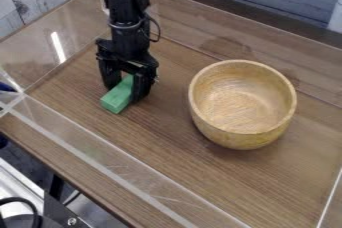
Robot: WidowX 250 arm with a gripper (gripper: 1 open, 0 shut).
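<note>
My gripper [127, 77], a black arm reaching down from the top of the camera view, is low over the table, its fingers around a small green object [118, 99] left of centre. The black parts hide the upper end of the object; whether the fingers grip it is hard to tell. A large pale wooden bowl [241, 105] sits to the right of it.
The wooden table [187, 182] has bare room in front and at the back right. Its left edge runs diagonally at the lower left, with cables and dark parts beyond. Plank walls stand behind.
</note>
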